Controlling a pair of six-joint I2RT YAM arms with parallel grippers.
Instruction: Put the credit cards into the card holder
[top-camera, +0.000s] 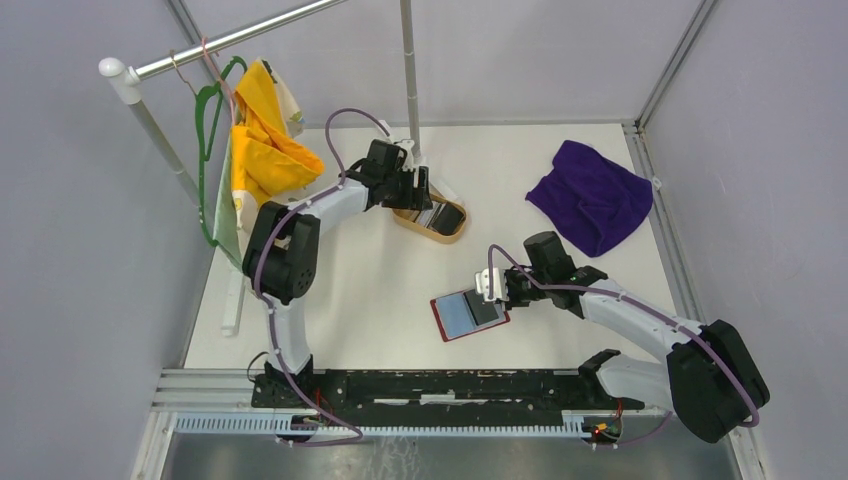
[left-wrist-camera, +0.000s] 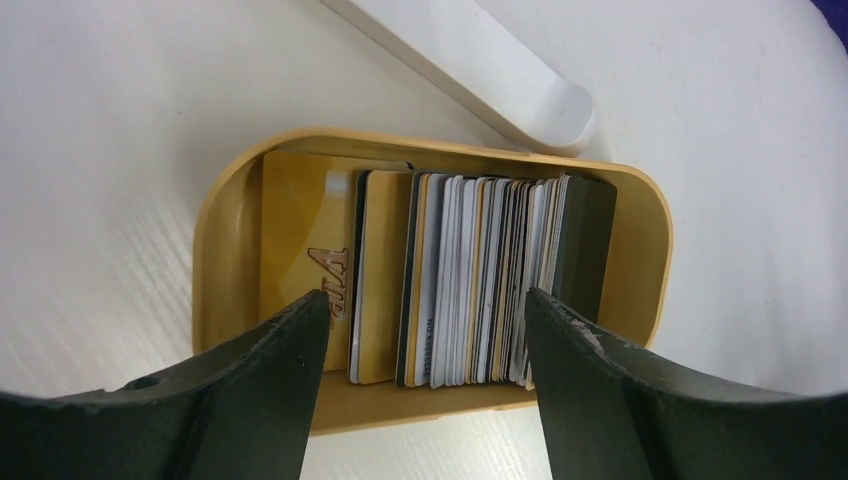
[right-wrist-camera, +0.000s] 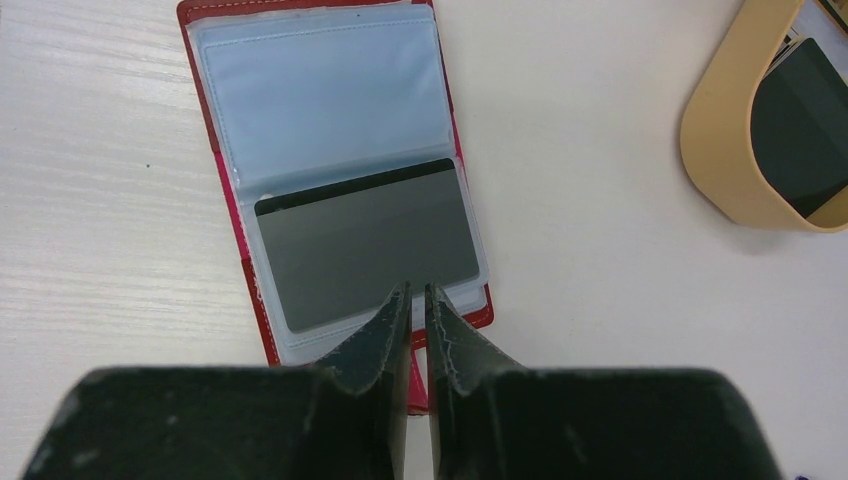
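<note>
A tan open box (top-camera: 440, 232) holds stacked cards (left-wrist-camera: 450, 280), some gold, white and black, standing in a row. My left gripper hangs open over it, nothing between its fingers. The card holder (top-camera: 452, 316), a red-edged wallet with light blue pockets (right-wrist-camera: 320, 95), lies open at the front; a dark card (right-wrist-camera: 365, 245) sits in its lower pocket. My right gripper is over the wallet's lower edge, its fingertips close together, with no card visible between them.
A purple cloth (top-camera: 590, 195) lies at the back right. A clothes rack with yellow garment (top-camera: 270, 150) stands at the left, its white foot (left-wrist-camera: 470, 55) beside the box. The front middle of the table has the card holder on it.
</note>
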